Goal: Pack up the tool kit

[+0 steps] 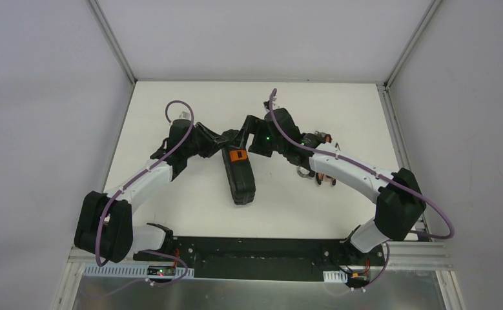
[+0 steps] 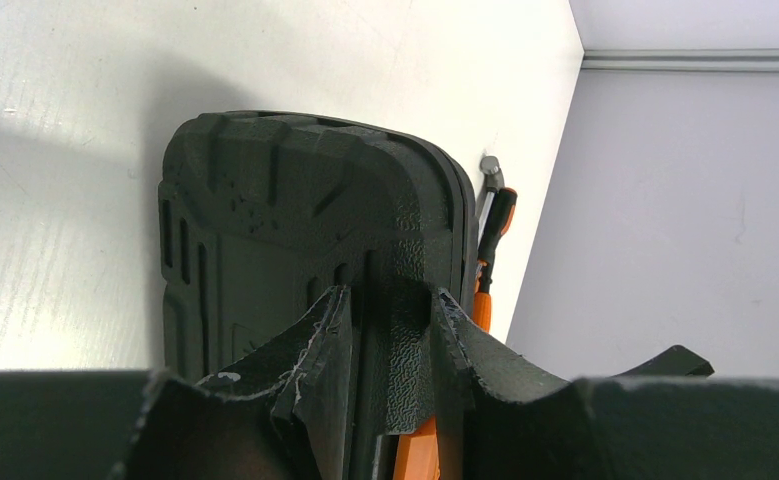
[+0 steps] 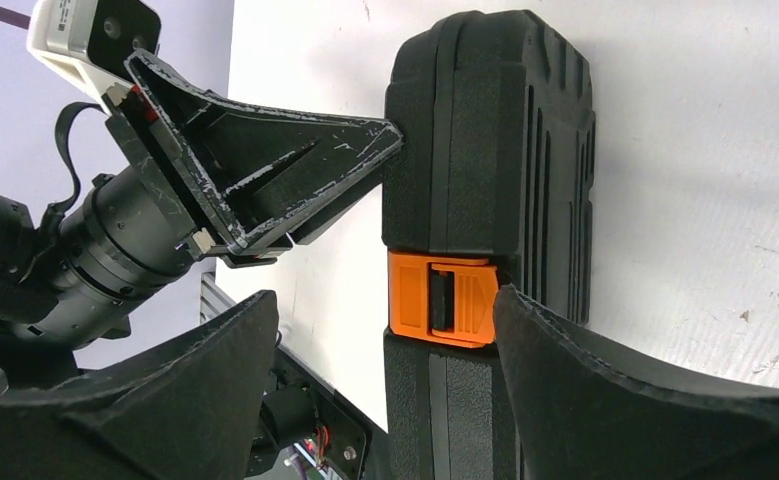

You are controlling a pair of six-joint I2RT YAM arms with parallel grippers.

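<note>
A black tool case (image 1: 239, 181) stands on edge in the middle of the white table, an orange latch (image 3: 443, 300) on its upward side. My left gripper is shut on the case's top end, above the latch. My right gripper is part open above the latch, its fingertips either side of it in the right wrist view; nothing shows held in it. In the top view it hovers just right of the case's upper end.
Several tools (image 1: 326, 177) with orange and black handles lie on the right of the table, partly under the right arm. The table (image 1: 158, 97) is clear at the back and front.
</note>
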